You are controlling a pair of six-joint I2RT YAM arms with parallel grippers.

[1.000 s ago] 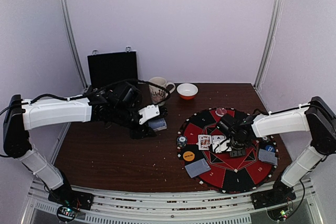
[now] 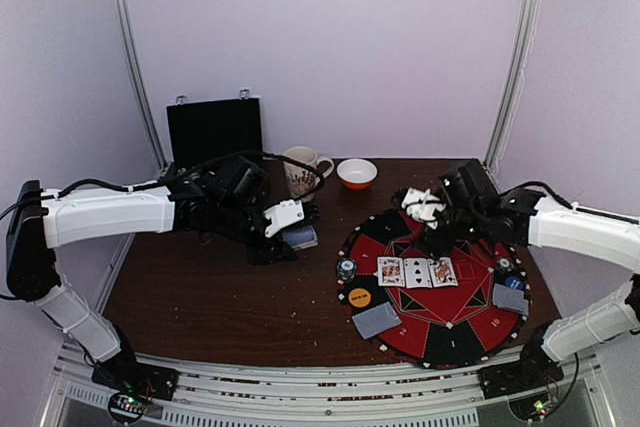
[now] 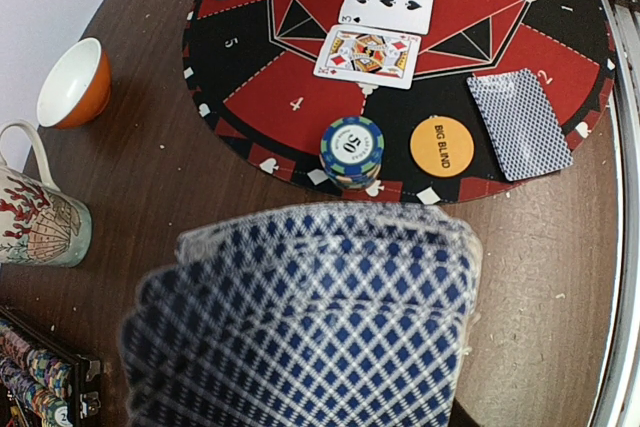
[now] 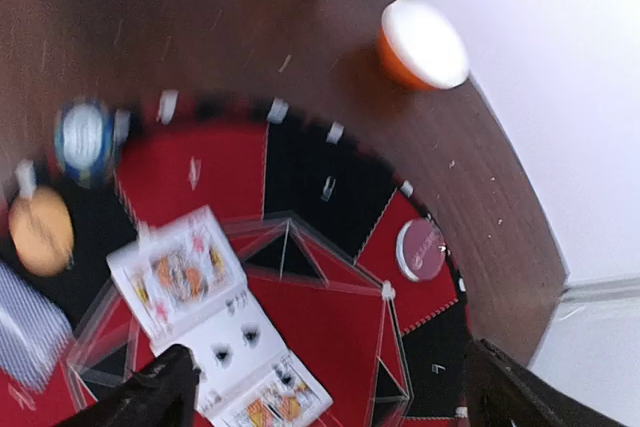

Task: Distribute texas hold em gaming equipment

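Observation:
A fanned deck of blue-backed cards [image 3: 310, 327] fills the lower left wrist view. In the top view my left gripper [image 2: 285, 232] is shut on that deck, left of the round red-and-black mat [image 2: 465, 332]. Three face-up cards lie in a row on the mat: a face card [image 3: 368, 57], a three of spades [image 3: 387, 11] and another face card [image 2: 442, 272]. My right gripper [image 2: 425, 227] hangs over the mat behind them, partly open, with dark fingers [image 4: 165, 387] apart and nothing visibly held. The right wrist view is blurred.
Face-down cards [image 2: 376, 320], the Big Blind disc [image 3: 441, 146] and a chip stack [image 3: 351, 152] rest on the mat. Behind stand a mug [image 2: 301, 172], a bowl [image 2: 357, 174] and an open black case [image 2: 214, 132]. The front-left table [image 2: 230, 312] is clear.
My right gripper has risen and moved back and left from the card row, uncovering the third face-up card. The left arm and its deck have stayed in place.

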